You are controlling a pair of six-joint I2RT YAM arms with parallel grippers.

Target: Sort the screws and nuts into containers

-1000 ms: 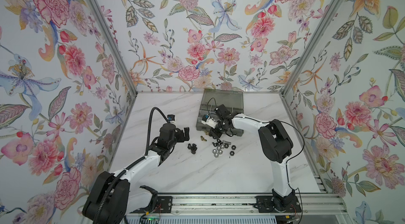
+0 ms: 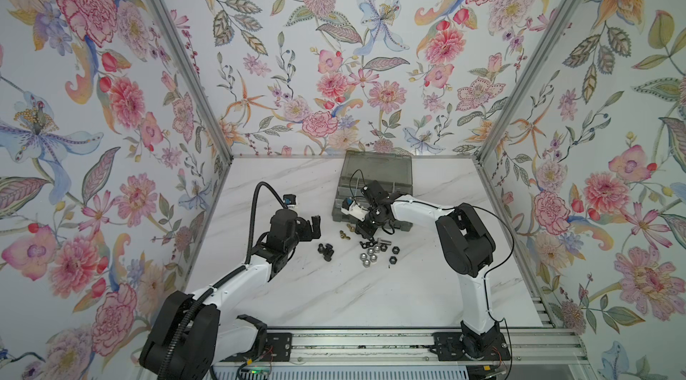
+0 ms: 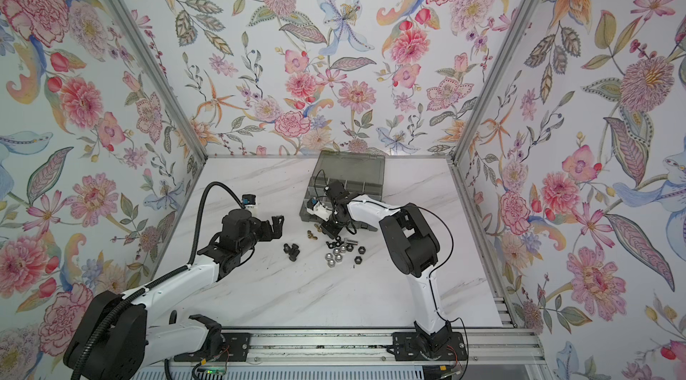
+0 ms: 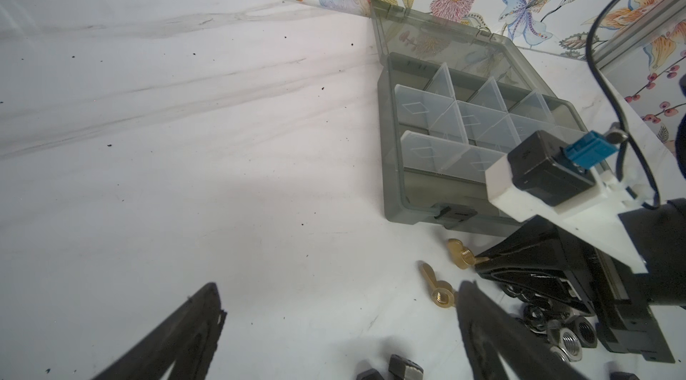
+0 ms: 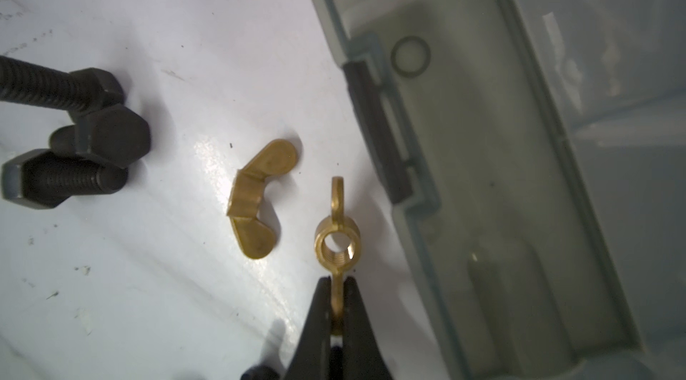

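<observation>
A brass wing nut [image 5: 337, 222] stands at the tips of my right gripper, one wing between the shut fingers, beside the front of the grey compartment box [image 5: 493, 129]. A second brass wing nut [image 5: 250, 194] lies flat to its left in the right wrist view. Dark bolts [image 5: 118, 133] lie beyond it. Several steel and dark nuts [image 4: 568, 344] are bunched under my right arm. My left gripper stands open and empty over the table's left middle.
The box's lid [image 4: 443, 29] is raised at the back. The table's left side [image 4: 178, 165] and front are clear. My right arm covers part of the box and parts in the top views.
My right gripper has shifted very slightly in the top left view. The left arm has not moved.
</observation>
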